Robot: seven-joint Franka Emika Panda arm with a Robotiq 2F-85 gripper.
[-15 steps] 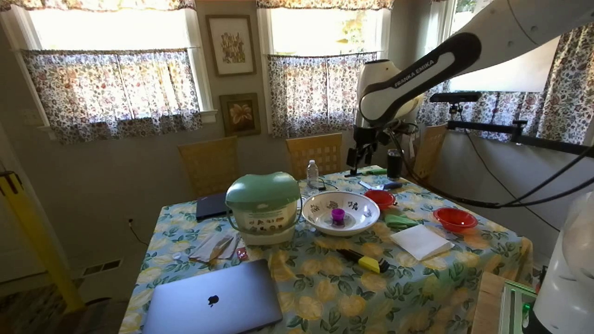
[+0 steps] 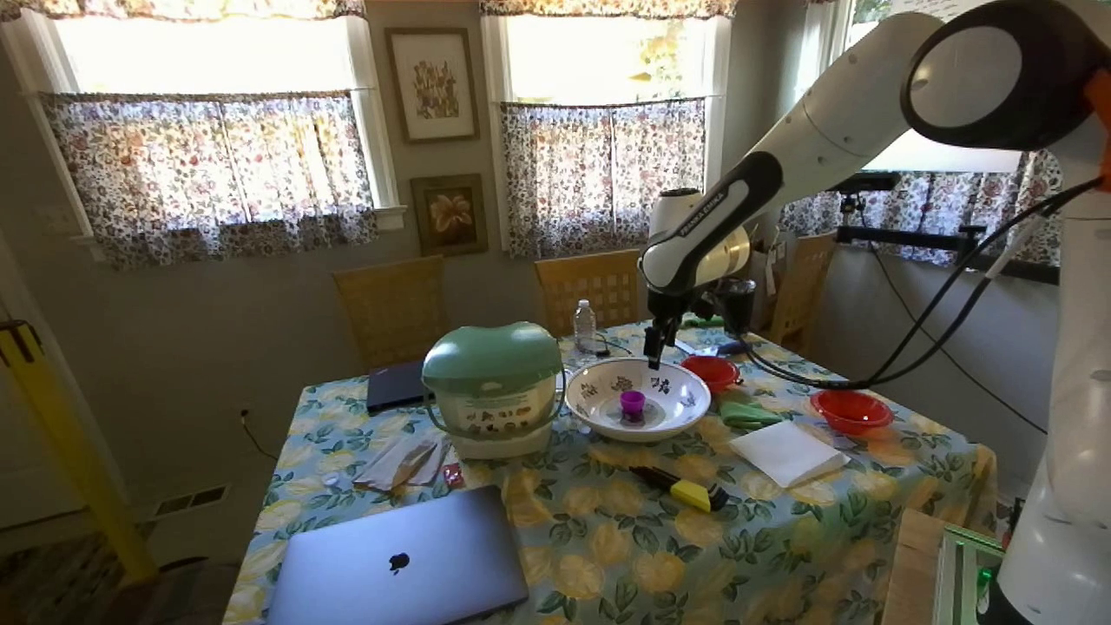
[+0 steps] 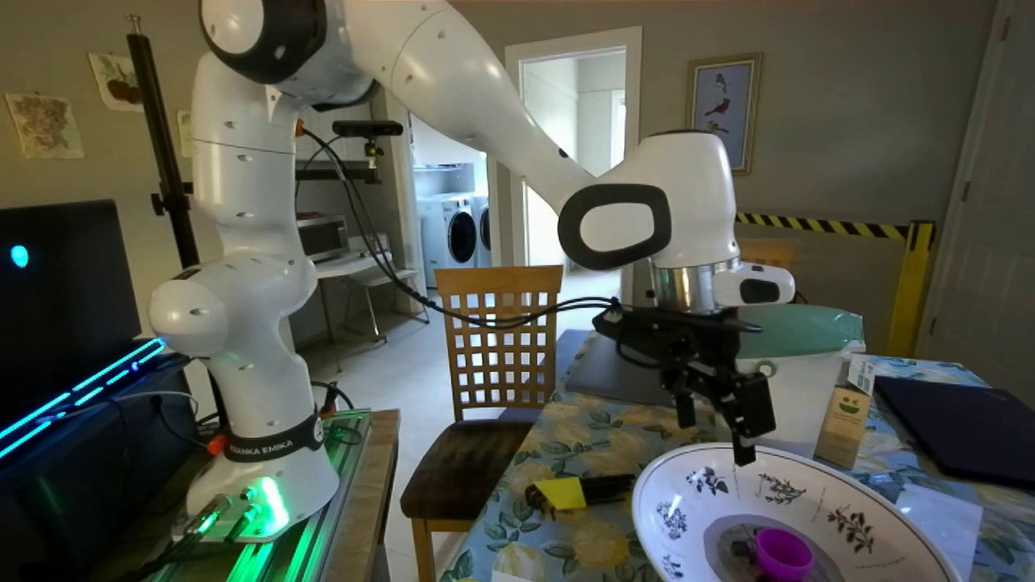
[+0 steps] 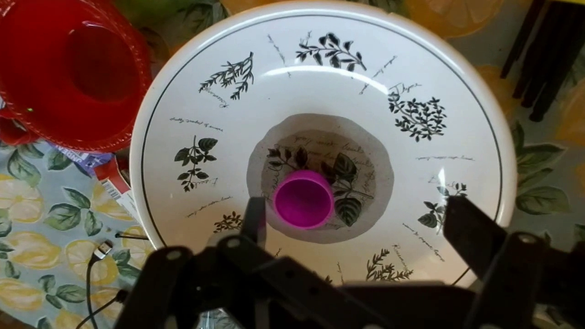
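A small purple cup (image 4: 304, 199) stands in the wide white bowl (image 4: 351, 66), whose inside is printed with dark herbs. Seen from the wrist, the cup lies nearer the left finger (image 4: 253, 219) than the right one. My gripper is open, its fingers far apart with nothing gripped. In the first exterior view the gripper (image 2: 654, 359) hangs above the back rim of that bowl (image 2: 599, 417). From the other side, the second exterior view shows the fingertips above the rim, with the purple cup (image 3: 783, 554) lower in the bowl.
Close beside the bowl is a red bowl (image 2: 711, 371); another red bowl (image 2: 851, 411) sits farther right. A green-lidded bin (image 2: 495, 385) stands tall just left of the white bowl. A yellow-and-black tool (image 2: 682, 489) lies in front. A clear bottle (image 2: 584, 325) is behind.
The arm has come lower and slightly left in the first exterior view, bringing the gripper from behind the bowl to over its back rim. The cup and bowl have not moved.
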